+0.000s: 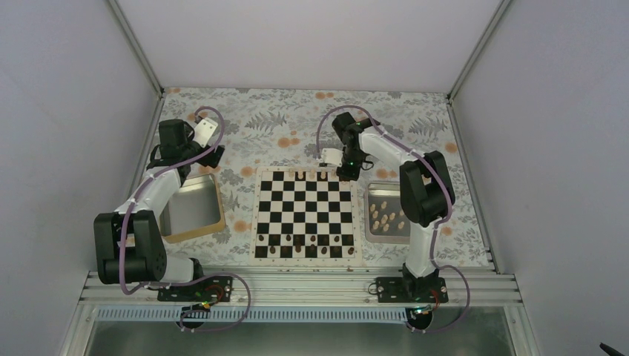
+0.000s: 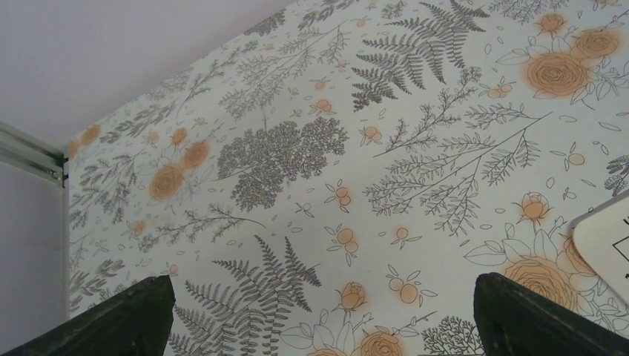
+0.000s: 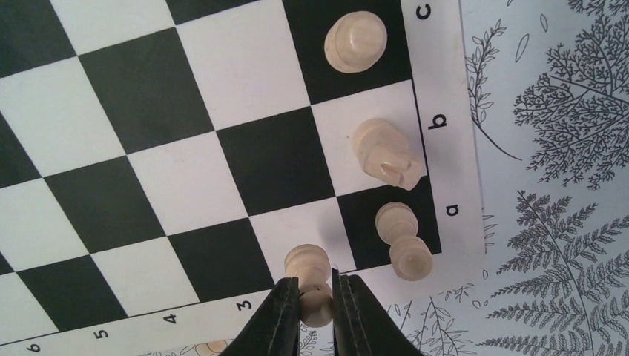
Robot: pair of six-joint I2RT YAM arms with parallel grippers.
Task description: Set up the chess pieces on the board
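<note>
The chessboard [image 1: 304, 215] has dark pieces along its near rows and light pieces along its far edge. My right gripper is over the board's edge by the a-file, a single light pawn [image 3: 315, 311] between its fingertips. A light rook-like piece [image 3: 412, 258] stands at the corner, a light knight [image 3: 386, 152] on b, another piece [image 3: 354, 41] on c. My left gripper stands open and empty above bare table, left of the board.
An empty gold-rimmed tray [image 1: 193, 196] lies at left. A metal tray [image 1: 389, 231] with several light pieces is at right, partly under the right arm. The back of the table is clear.
</note>
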